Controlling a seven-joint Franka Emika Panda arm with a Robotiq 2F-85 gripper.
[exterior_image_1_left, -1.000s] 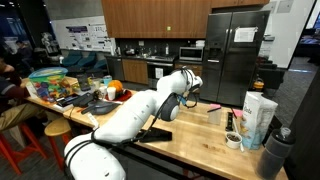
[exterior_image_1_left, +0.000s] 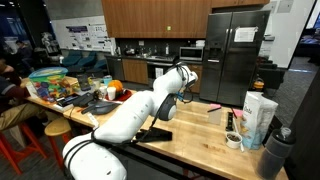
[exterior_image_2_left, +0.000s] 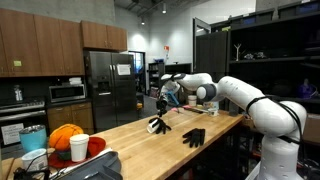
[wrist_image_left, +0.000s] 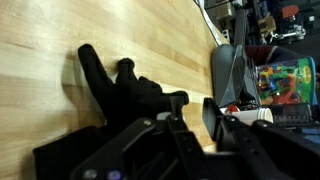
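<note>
A black glove (wrist_image_left: 125, 95) fills the middle of the wrist view, two of its fingers pointing up over the wooden table. My gripper's dark parts overlap its lower side there, and black against black hides whether they touch it and how the fingers stand. In exterior view 2 my gripper (exterior_image_2_left: 161, 107) is at the arm's far end, low over the table, close to a black item with a white patch (exterior_image_2_left: 155, 125). Another flat black glove (exterior_image_2_left: 192, 136) lies nearer the arm's base; it also shows as a dark shape (exterior_image_1_left: 156, 134) in exterior view 1.
A red tray (exterior_image_2_left: 90, 152) with a white tub (exterior_image_2_left: 80, 148) and an orange item (exterior_image_2_left: 66, 135) stands at one end. A white-and-blue bag (exterior_image_1_left: 258, 118), a small cup of dark contents (exterior_image_1_left: 233, 140) and a dark canister (exterior_image_1_left: 275, 153) stand right. Between them is bare wood.
The arm's far end has shifted slightly in exterior view 1, its wrist part sitting a little differently than a second ago. The glove near the base and the other items have not moved.
</note>
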